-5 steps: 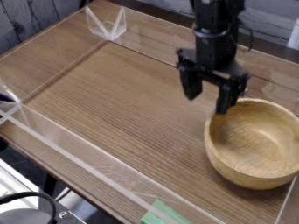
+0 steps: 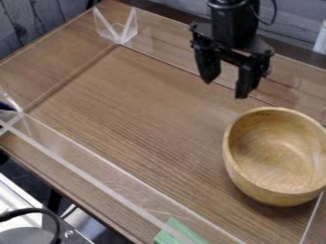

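Observation:
My black gripper [image 2: 227,69] hangs over the back right of the wooden table, above and behind a large tan bowl [image 2: 273,158] at the right. Its fingers point down; whether they are open or shut is hard to tell, and I see nothing clearly held between them.
The wooden table [image 2: 121,114] is clear across the left and middle. A clear plastic barrier runs along its front left, and a small green piece [image 2: 178,232] lies at the front edge. Dark cables and objects sit off the table at the lower left.
The gripper has risen away from the bowl toward the back of the table since a second ago.

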